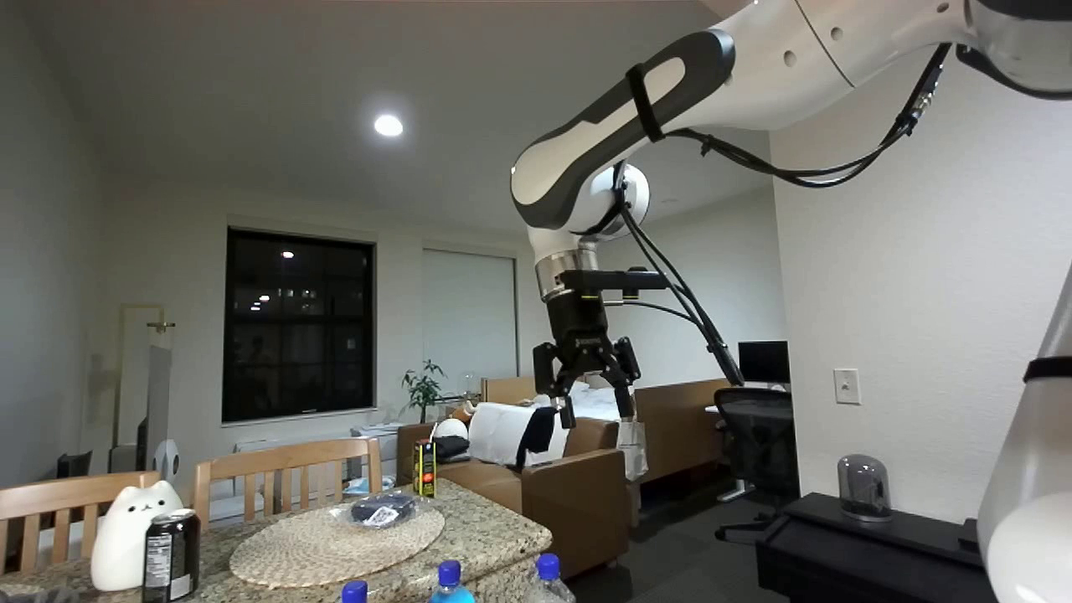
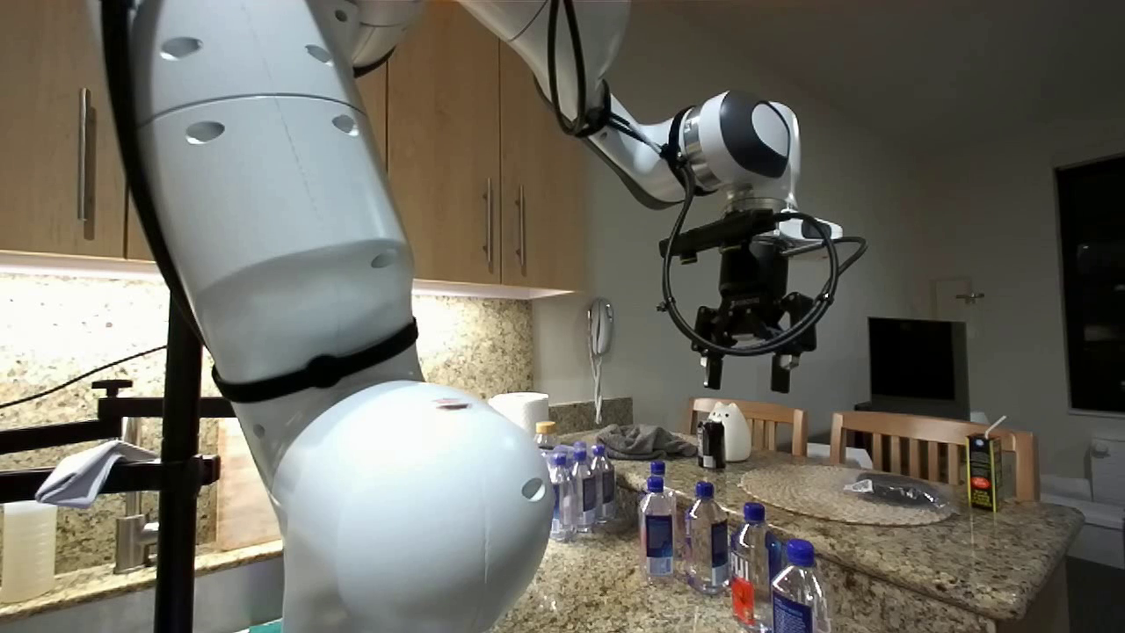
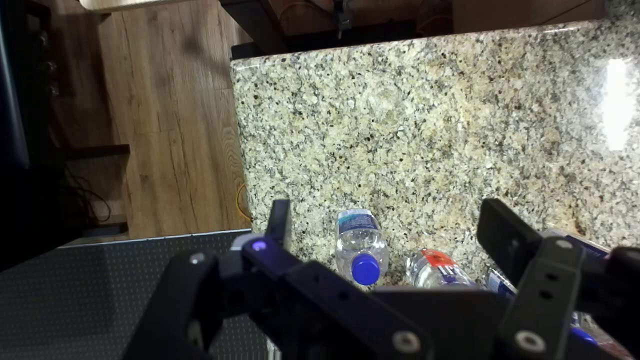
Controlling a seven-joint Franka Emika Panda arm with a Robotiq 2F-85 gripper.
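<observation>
My gripper hangs in the air, pointing down and open, with nothing between its fingers. In exterior view 2 the gripper is high above the counters. From the wrist, a clear bottle with a blue cap stands on the granite below, between the two fingers in the picture but far beneath them. Beside it is a bottle with a red label; other bottles are partly hidden by the gripper. Exterior view 2 shows the near row, including a red-labelled bottle and a blue-labelled bottle.
On the raised counter are a woven mat with a plastic package, a black can, a white cat figure and a yellow-black carton. More bottles stand further back. Bare granite fills much of the wrist view.
</observation>
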